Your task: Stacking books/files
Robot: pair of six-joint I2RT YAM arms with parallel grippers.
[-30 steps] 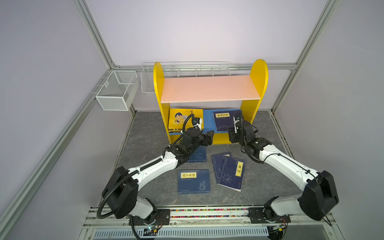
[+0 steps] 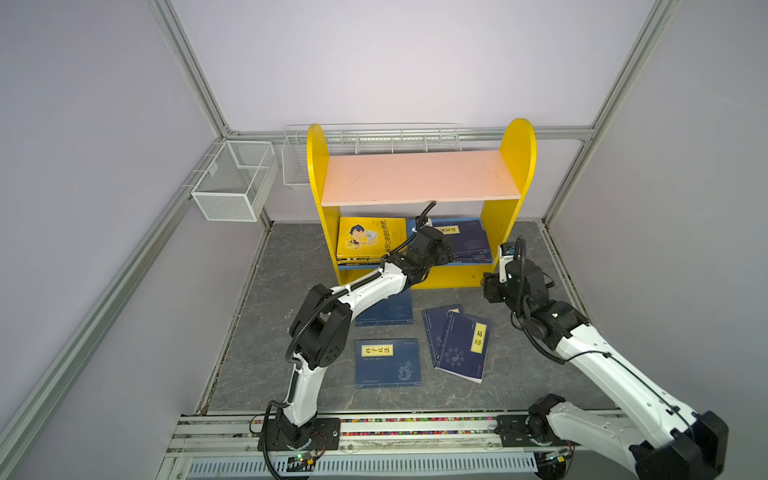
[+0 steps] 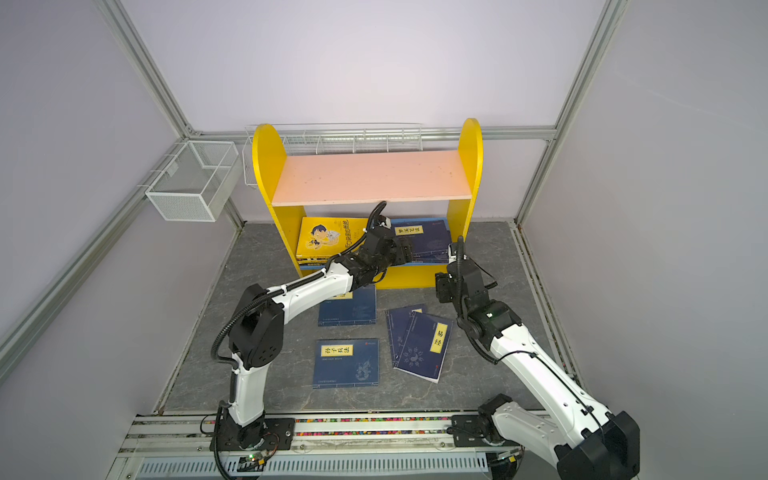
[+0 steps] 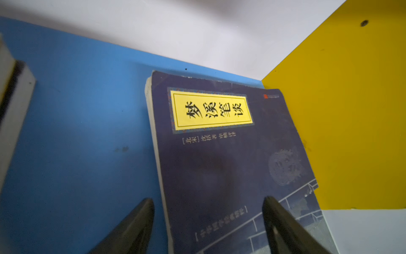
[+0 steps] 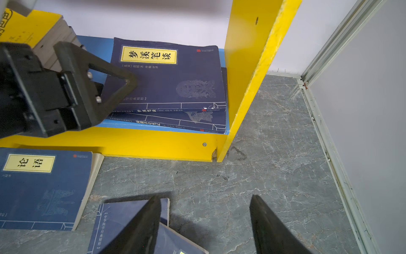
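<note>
A dark blue book with a yellow title label (image 4: 220, 173) lies on the blue lower shelf against the yellow right side panel. It rests on another dark blue book (image 5: 203, 118). My left gripper is open at the front left of that stack, with empty space between its fingers. Right of it, in front of the shelf's right end, my right gripper also stands open and empty. On the floor lie two blue books, one in front (image 2: 387, 372) and one close to the shelf (image 2: 388, 312), plus two overlapping dark blue books, the upper (image 2: 462, 352) and lower (image 2: 433, 320).
Yellow books (image 2: 372, 238) are stacked at the shelf's left end, with bare blue shelf (image 4: 84, 127) between the stacks. The pink upper board (image 2: 420, 176) overhangs them. White wire baskets (image 2: 232, 196) hang behind and left. Floor is free on the right.
My left gripper has moved right and farther in, toward the dark blue stack. The right gripper has drawn away to the right. The top dark blue book has stayed where it was, close to the panel.
</note>
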